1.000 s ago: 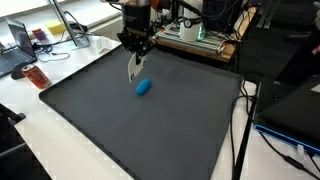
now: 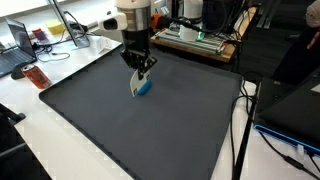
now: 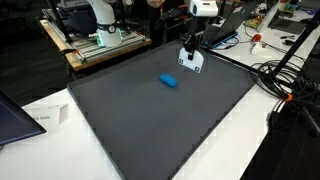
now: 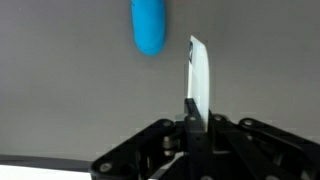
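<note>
A thin white sheet, perhaps paper or card (image 3: 191, 63), hangs from my gripper (image 3: 191, 49), whose fingers are shut on its upper edge. In the wrist view the sheet (image 4: 200, 78) appears nearly edge-on, rising from between the dark fingertips of the gripper. A blue oblong object (image 4: 149, 25) lies on the dark mat, apart from the sheet there. Exterior view 1 has the sheet (image 2: 137, 84) just left of the blue object (image 2: 145, 88). Whether the sheet's lower edge touches the mat I cannot tell.
The dark mat (image 2: 135, 122) is mostly bare around the blue object. An orange-red can (image 2: 37, 77) stands off its left edge in exterior view 1. Cables (image 3: 275, 75) run beside the mat, and a wooden stand (image 3: 100, 48) is at the back.
My gripper has moved down and slightly to the right in exterior view 1, carrying the white sheet closer to the blue object. The blue object looks unmoved.
</note>
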